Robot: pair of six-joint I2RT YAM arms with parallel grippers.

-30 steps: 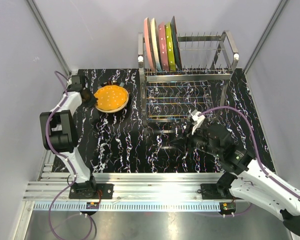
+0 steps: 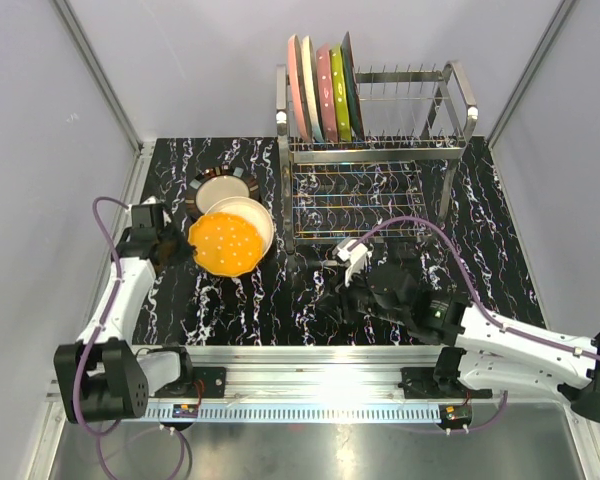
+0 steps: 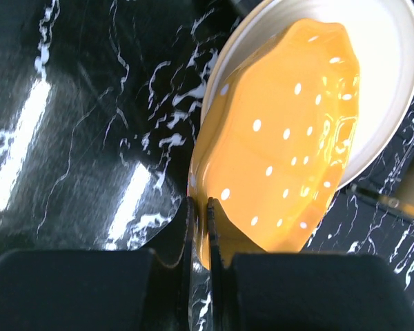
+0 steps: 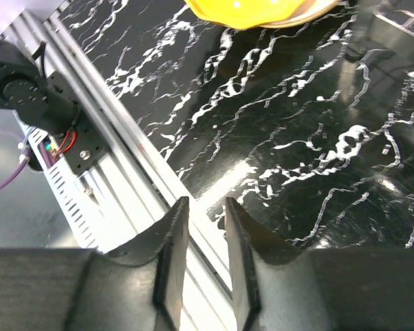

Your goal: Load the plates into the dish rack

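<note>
My left gripper is shut on the edge of an orange dotted plate, held over a white plate. A dark-rimmed plate lies behind them. My right gripper hangs low right of the plates, in front of the rack, empty, its fingertips a little apart in the right wrist view. The steel dish rack holds several upright coloured plates on the left of its top tier; its lower tier looks empty.
Bare dark marble counter lies in front of the plates. Metal rails run along the front edge. The rack's top tier has free slots on the right.
My left gripper has moved toward the front with the orange plate, uncovering more of the white and dark-rimmed plates. The right arm has moved leftward, toward the middle of the counter.
</note>
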